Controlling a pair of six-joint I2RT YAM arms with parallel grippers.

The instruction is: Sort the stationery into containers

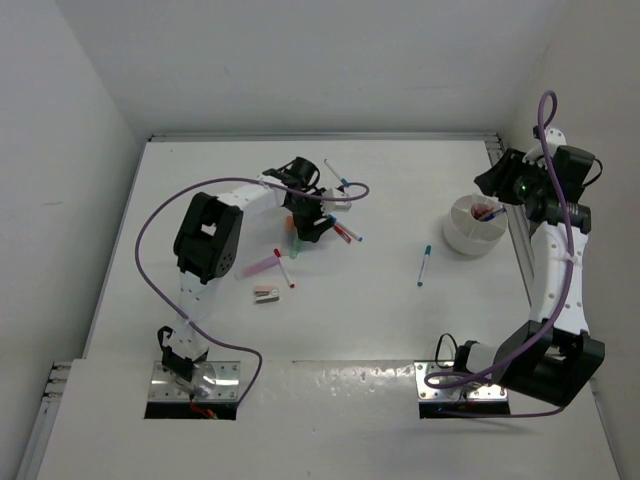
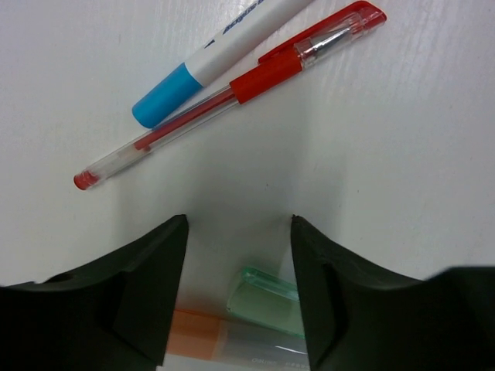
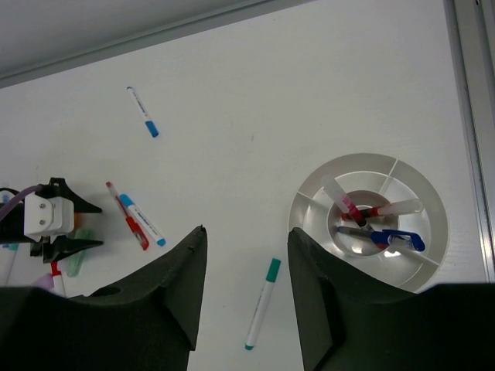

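Observation:
My left gripper stands open low over the table, above a green translucent item (image 2: 263, 305) and an orange item (image 2: 193, 336). Beyond its fingers lie a red gel pen (image 2: 267, 77) and a blue-capped marker (image 2: 170, 97). My right gripper is open, high beside the white divided container (image 3: 317, 178), which holds several pens. A teal-capped marker (image 3: 262, 304) lies alone left of the container, and another blue marker (image 3: 141, 110) lies farther back.
In the top view, a pink item (image 1: 260, 265), a red-capped marker (image 1: 285, 271) and a stapler (image 1: 266, 294) lie nearer the front. The middle-right and front of the table are mostly clear.

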